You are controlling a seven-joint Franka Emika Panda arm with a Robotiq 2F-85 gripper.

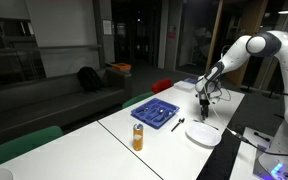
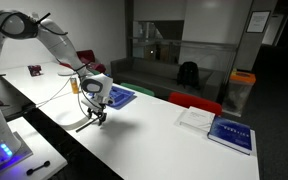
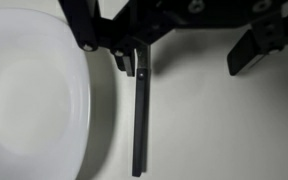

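In the wrist view my gripper is open, its black fingers set wide apart with nothing held. Below and between them lies a utensil with a black handle; its upper end is hidden under the gripper. The white plate is on the left, close beside the utensil but apart from it. From exterior view 1, the gripper hangs low over the table, just beyond the plate. Exterior view 2 has the gripper low over the table near a dark utensil.
A blue tray with small items stands left of the arm, and an orange bottle farther left. Another dark utensil lies beside the plate. A white book and a blue book sit at the table's far side. Much of the tabletop is clear.
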